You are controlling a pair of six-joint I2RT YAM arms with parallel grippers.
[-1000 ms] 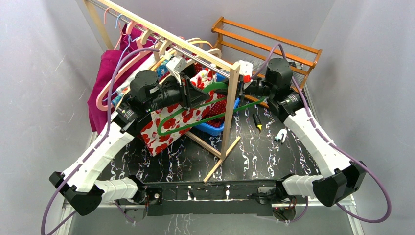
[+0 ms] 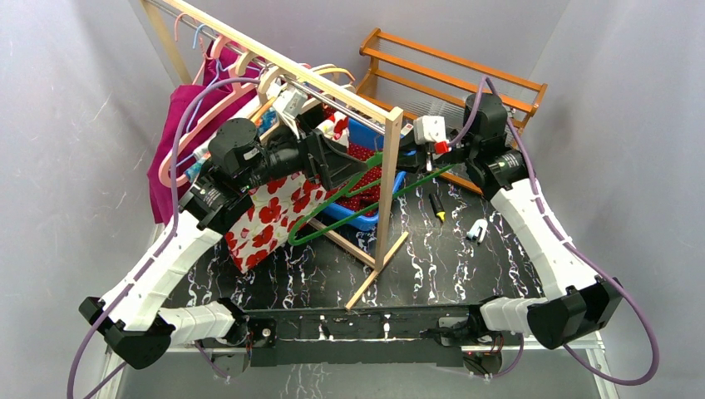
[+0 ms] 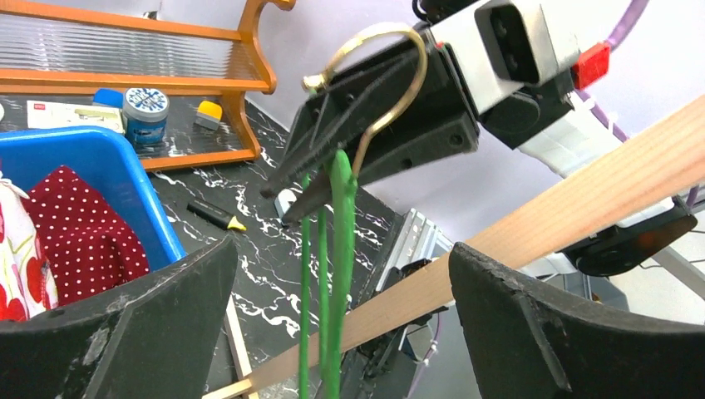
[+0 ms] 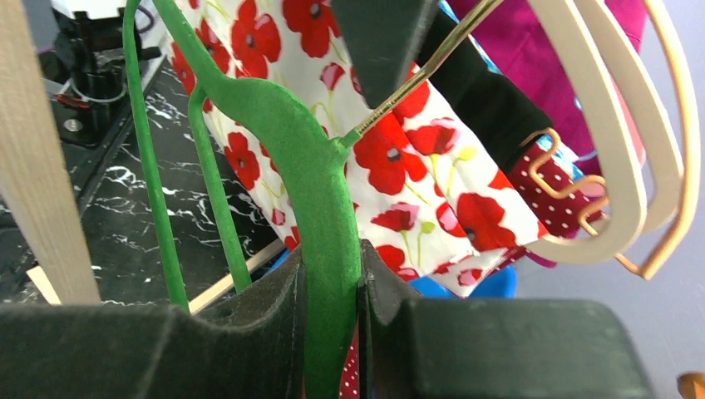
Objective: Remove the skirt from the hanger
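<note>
The bare green hanger is held by its shoulder in my right gripper, whose finger pads touch it on both sides. Its golden hook sticks up, off the rail. My left gripper is open, fingers wide apart; the hanger stands farther out in its view. Dark red dotted cloth lies in the blue bin. White cloth with red flowers hangs below the rack, partly behind the left arm. Which cloth is the skirt I cannot tell.
The wooden rack's post stands between my two grippers. Several hangers with clothes, including magenta cloth, crowd the rail to the left. A brown wooden shelf is behind; a marker lies on the table.
The green hanger has tilted, its left end swinging lower and to the right in the top view. My right gripper shifted right. The left arm has barely moved.
</note>
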